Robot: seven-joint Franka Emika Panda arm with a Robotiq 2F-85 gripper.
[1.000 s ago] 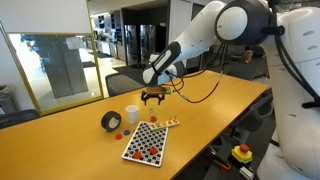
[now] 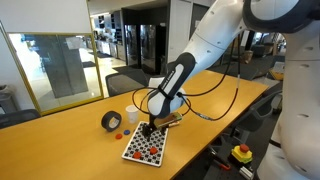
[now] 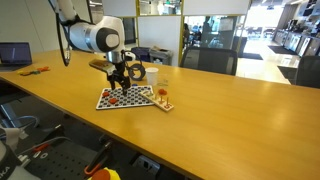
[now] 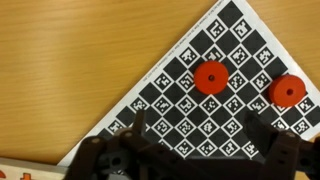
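Observation:
A white board with a black checkered pattern (image 2: 160, 145) lies on the wooden table. Two red discs rest on it: one (image 4: 211, 77) near the middle of the wrist view, the other (image 4: 287, 91) farther right. My gripper is over the board, its fingers spread wide with nothing between them. Both discs lie ahead of the fingers in the wrist view, clear of them. In exterior view 2, the gripper (image 3: 112, 79) hangs over the board's far part, and its fingertips are hard to make out.
Beside the board lies a light wooden strip (image 3: 157, 101), with a red piece (image 3: 163, 93) at it. A white cup (image 2: 132, 113) and a black round object (image 2: 110, 121) stand nearby. A small red piece and a small blue piece (image 2: 118, 136) lie left of the board. The table's left side is otherwise clear.
The arm has come from the far side of the table toward the near side and lower, and is now over the board. The discs on the board look unmoved.

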